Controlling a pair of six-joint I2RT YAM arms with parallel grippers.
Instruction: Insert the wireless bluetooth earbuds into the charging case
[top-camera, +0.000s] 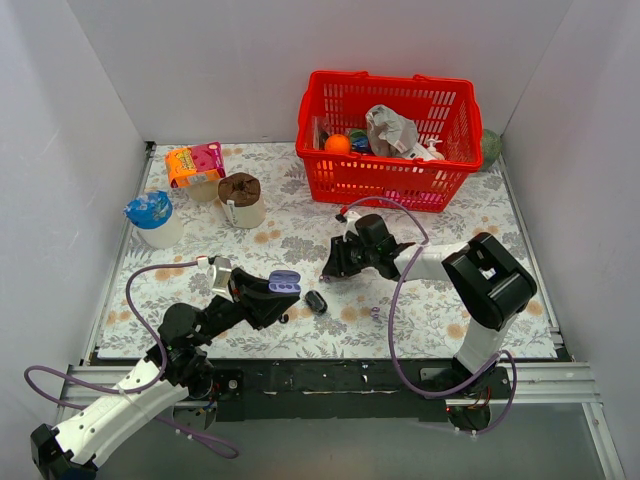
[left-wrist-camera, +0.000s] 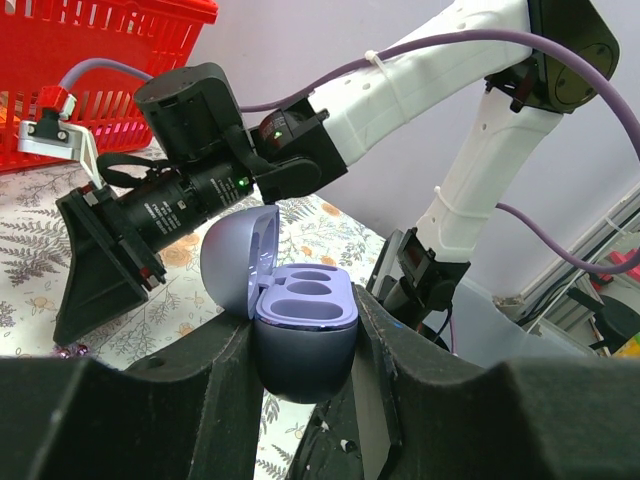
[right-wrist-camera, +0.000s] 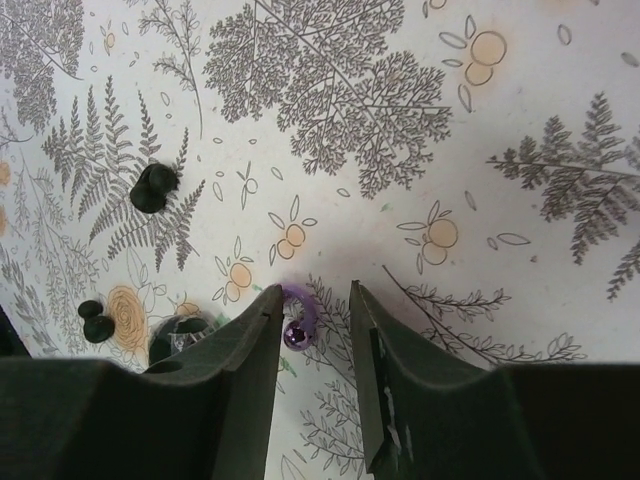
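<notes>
My left gripper is shut on the purple charging case (left-wrist-camera: 305, 378), holding it upright above the table. The case's lid (left-wrist-camera: 232, 260) stands raised, and its slots (left-wrist-camera: 308, 290) look empty. Over the table, my right gripper points down with its fingers parted. A purple earbud (right-wrist-camera: 300, 334) lies on the tablecloth, seen in the gap between those fingers, closer to the left one; whether they touch it I cannot tell. In the top view another purple earbud (top-camera: 375, 312) lies on the cloth, front right of the right gripper.
A small black case (top-camera: 316, 302) lies between the arms, with black earbuds (right-wrist-camera: 155, 188) nearby. At the back stands a red basket (top-camera: 390, 183) of mixed goods. Several containers, one a brown-topped tub (top-camera: 241, 212), occupy the back left. The right side of the cloth is mostly clear.
</notes>
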